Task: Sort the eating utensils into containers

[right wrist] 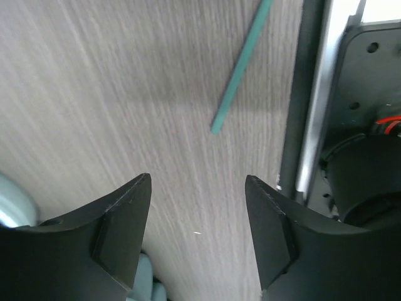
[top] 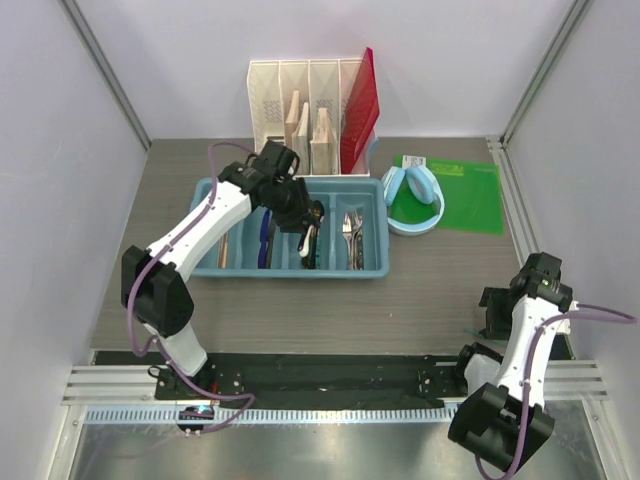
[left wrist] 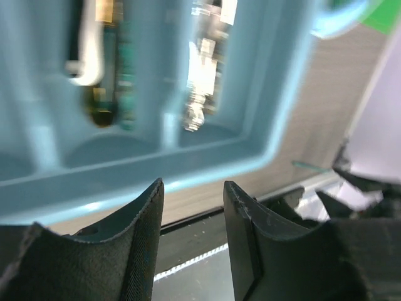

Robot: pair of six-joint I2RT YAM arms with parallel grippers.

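Note:
The blue tray [top: 375, 230] holds chopsticks [top: 223, 250] in its left compartment, knives [top: 264, 245] beside them, then spoons [top: 318, 210], and forks [top: 352, 240] at the right. Over the tray's middle hangs my left gripper, its fingers apart and nothing between them; it hides part of the knives and spoons. A thin green stick [right wrist: 237, 76] lies on the table near the front right edge. My right gripper is above the table there, open and empty, with the stick ahead of its fingertips.
Blue-and-white headphones [top: 412, 200] rest partly on a green mat [top: 470, 195] right of the tray. Behind the tray stands a cream rack [top: 265, 100] with a red folder [top: 360, 115]. The table right of the tray's front is clear.

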